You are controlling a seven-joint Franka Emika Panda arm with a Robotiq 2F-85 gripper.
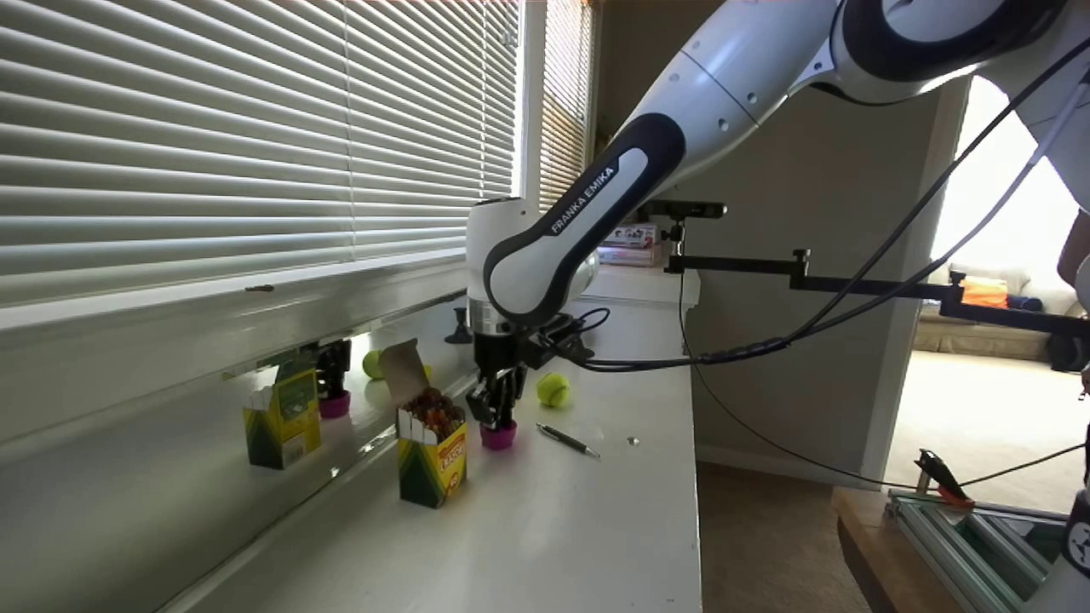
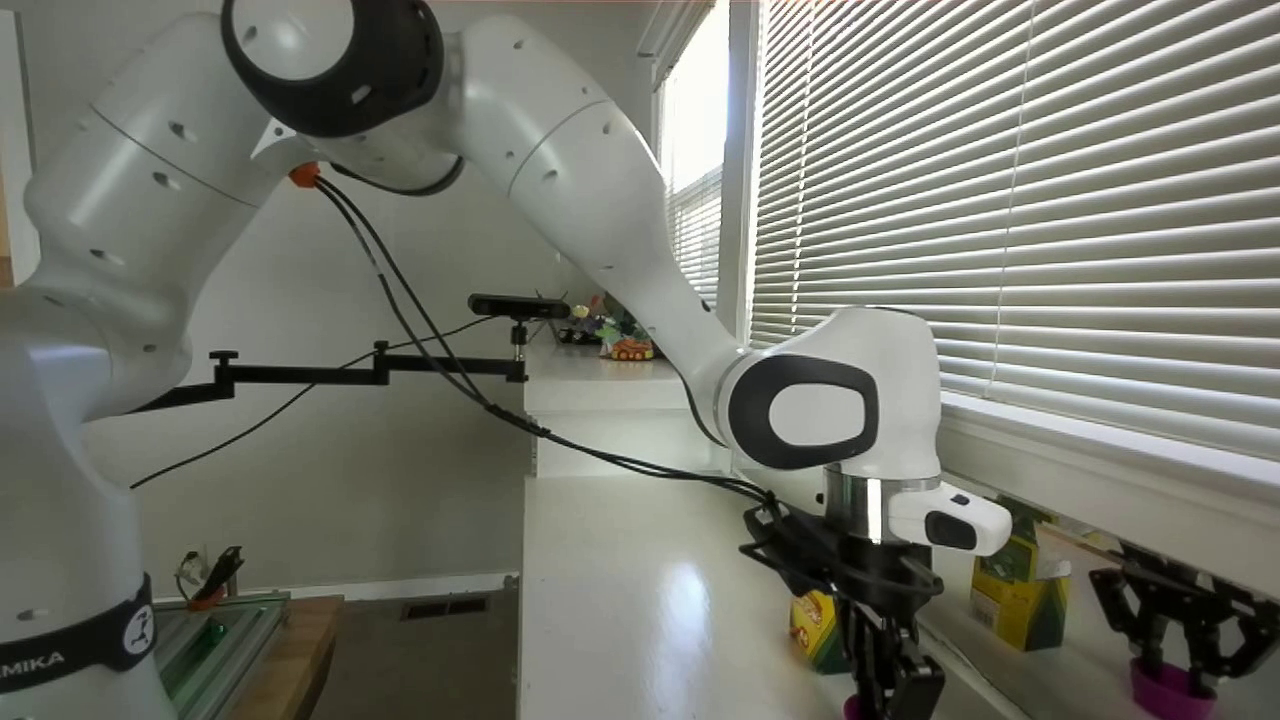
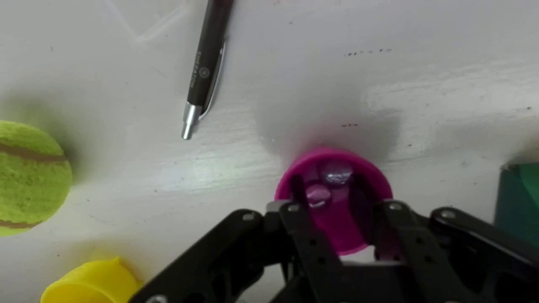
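Observation:
A small pink cup (image 3: 339, 250) stands on the white countertop, and my gripper points down into it. Both dark fingers (image 3: 298, 191) reach inside the rim with a gap between them. One or two clear, rounded shapes show in the cup near that gap; I cannot tell what they are. In exterior view 1 the pink cup (image 1: 497, 438) sits directly beneath the gripper (image 1: 498, 420), just behind the crayon box. Exterior view 2 cuts off the cup at its bottom edge, below the gripper (image 2: 885, 706).
The open crayon box (image 1: 432, 468) stands close beside the cup. A tennis ball (image 1: 553, 390), a pen (image 1: 568, 440) and a yellow cup (image 3: 96, 283) lie around it. The glossy wall behind mirrors the scene. Toward the front the countertop (image 1: 582, 552) is clear.

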